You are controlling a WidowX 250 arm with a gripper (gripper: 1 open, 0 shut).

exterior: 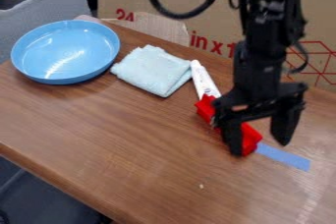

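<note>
My black gripper (pixel 257 122) is open, slightly motion-blurred, low over a red object (pixel 206 108) on the wooden table; its fingers straddle or hover at the red object, exact contact I cannot tell. A white item (pixel 201 79) lies just behind the red object, in line with it. A blue strip (pixel 284 156) lies on the table to the right, partly beside the red object's near end.
A blue bowl (pixel 63 48) sits at the back left, a folded light-blue cloth (pixel 152 70) beside it. A cardboard box (pixel 171 2) stands behind. The table's left and front area (pixel 118 144) is clear.
</note>
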